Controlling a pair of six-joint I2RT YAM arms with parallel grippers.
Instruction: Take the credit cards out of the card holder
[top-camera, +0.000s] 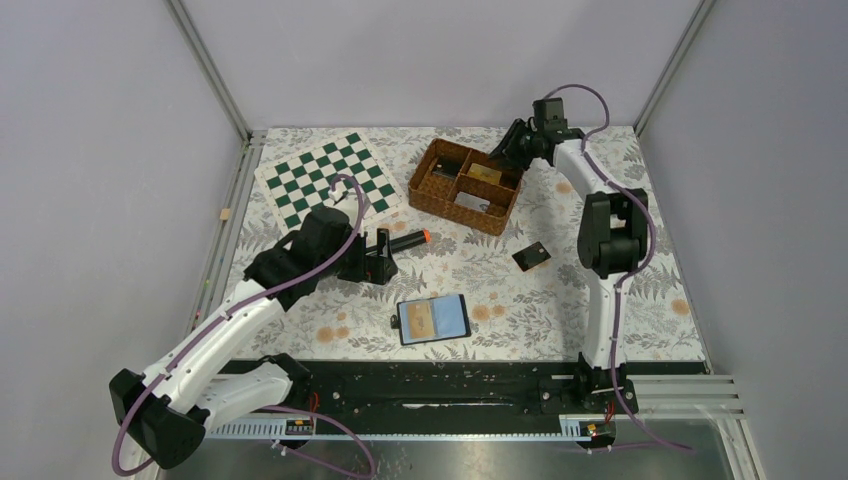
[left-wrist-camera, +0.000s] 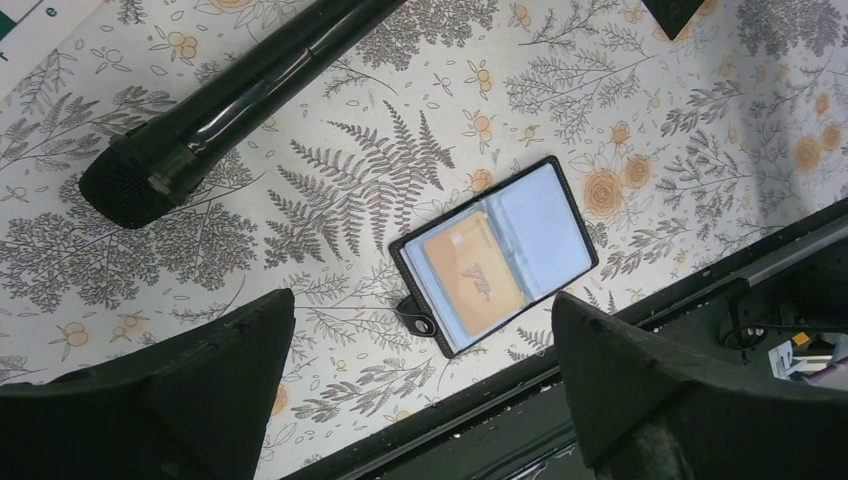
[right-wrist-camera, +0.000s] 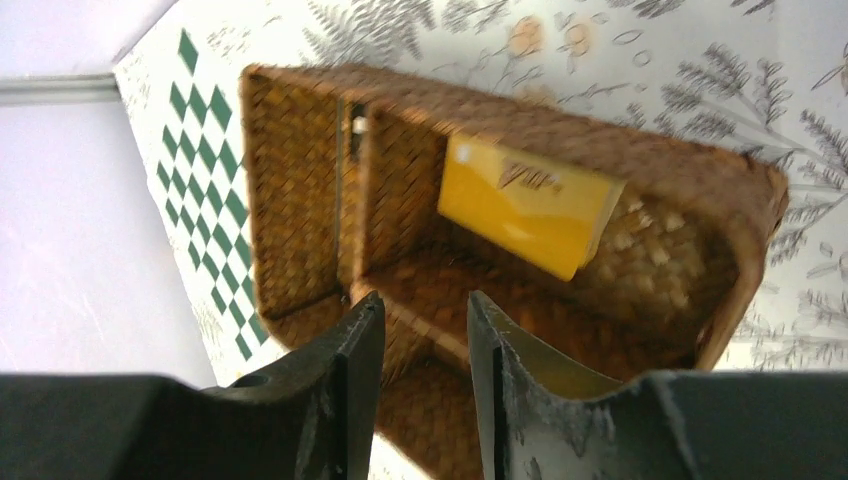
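Note:
The card holder (left-wrist-camera: 576, 228) lies unfolded near the table's front edge, with an orange-tan card (left-wrist-camera: 474, 272) in its left sleeve. Its right half shows pale blue and no card. My left gripper (top-camera: 384, 258) stands open above the table behind the holder, nothing between its fingers. At the basket's back right rim is my right gripper, its fingers part open with a gap between them and no card there. A yellow card (right-wrist-camera: 530, 200) leans inside one basket compartment, apart from those fingers. A dark card (top-camera: 531, 256) rests on the tablecloth right of centre.
The brown woven basket (top-camera: 460, 217) has several compartments; a whitish card (top-camera: 472, 202) lies in the front one and a dark item (top-camera: 446, 167) in the left one. A black microphone (left-wrist-camera: 240, 105) and a green chessboard (top-camera: 333, 180) lie to the left.

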